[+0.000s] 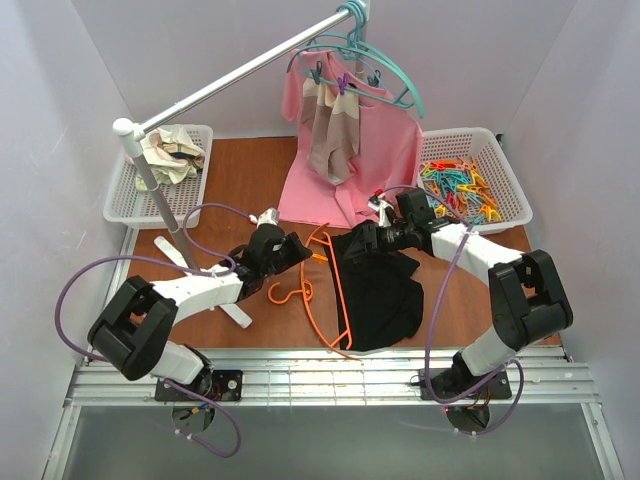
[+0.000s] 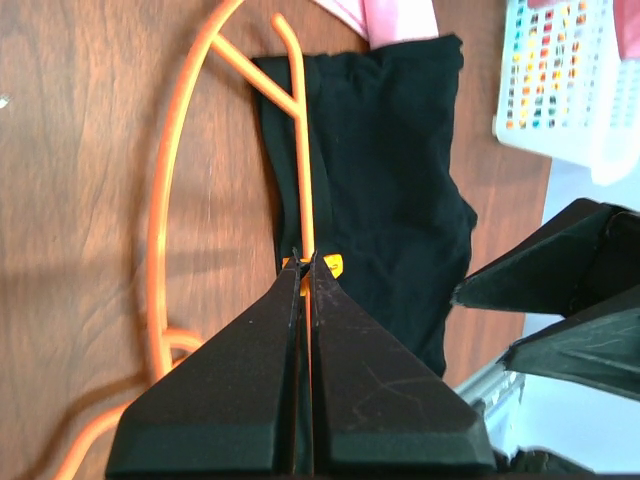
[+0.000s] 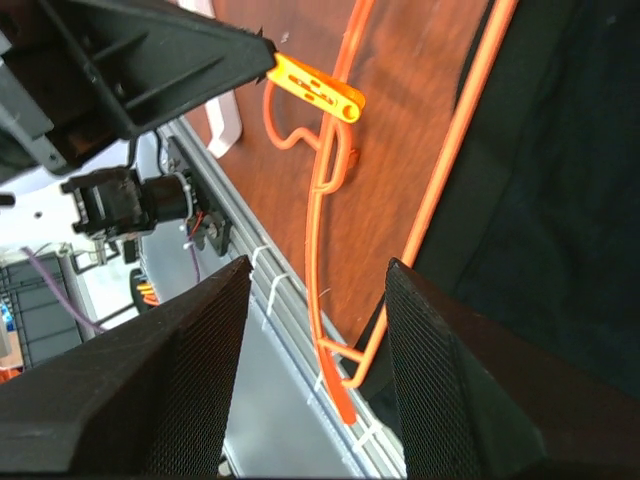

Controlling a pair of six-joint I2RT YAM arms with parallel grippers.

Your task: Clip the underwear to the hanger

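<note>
An orange hanger (image 1: 342,304) lies with its straight bar along the left edge of the folded black underwear (image 1: 380,300). My left gripper (image 1: 306,252) is shut on an orange clip, held above the hanger; in the left wrist view the clip's ends peek out around the fingertips. My right gripper (image 1: 362,240) stands open over the black cloth and the hanger bar, with nothing between its fingers visible in the right wrist view.
A basket of colored clips (image 1: 510,195) is at right, a basket with cloth (image 1: 125,205) at left. A rack (image 1: 230,80) holds hangers with pink and beige garments (image 1: 310,200). A white bar (image 1: 236,312) lies at left.
</note>
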